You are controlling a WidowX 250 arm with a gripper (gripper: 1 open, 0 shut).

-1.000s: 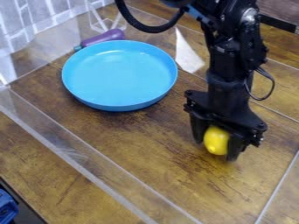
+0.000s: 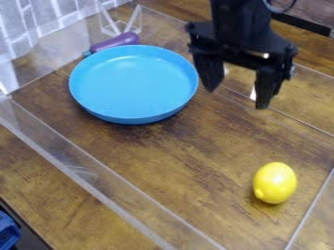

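A yellow lemon-like object (image 2: 274, 183) lies on the wooden table at the lower right. My dark gripper (image 2: 235, 88) hangs high over the table's upper right part, above and apart from the yellow object, open. Its fingers are blurred.
A blue plate (image 2: 135, 80) lies at the upper left, with a purple eggplant-like toy (image 2: 115, 43) behind it. Something white shows behind the gripper. The lower middle of the table (image 2: 144, 186) is clear. A small blue item (image 2: 11, 232) is at the bottom left corner.
My gripper has risen away from the yellow object, which now sits lower and further right in view, on the table alone.
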